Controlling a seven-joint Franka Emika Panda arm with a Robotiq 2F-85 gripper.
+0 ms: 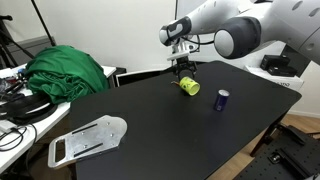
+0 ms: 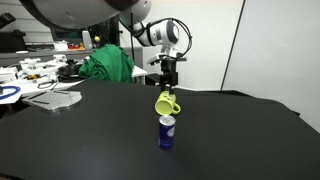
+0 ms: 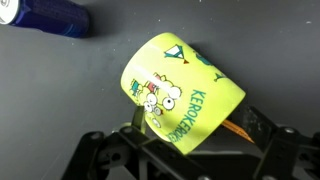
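Note:
A yellow-green mug with cartoon print (image 1: 190, 87) is tipped over at the far middle of the black table, its mouth turned towards exterior view 2. Its handle shows at the right in that view, where the mug (image 2: 165, 104) leans just below my gripper (image 2: 168, 79). In the wrist view the printed side of the mug (image 3: 180, 92) lies ahead of and partly between my open fingers; no grip on it shows. Whether its side rests flat on the table is unclear. A thin orange piece (image 3: 236, 130) shows beside the mug, its nature unclear.
A dark blue can (image 1: 221, 100) stands upright on the near side of the mug. A silver tray (image 1: 88, 139) lies at the table's left, with a green cloth bag (image 1: 68, 77) behind it. The table's middle is otherwise clear.

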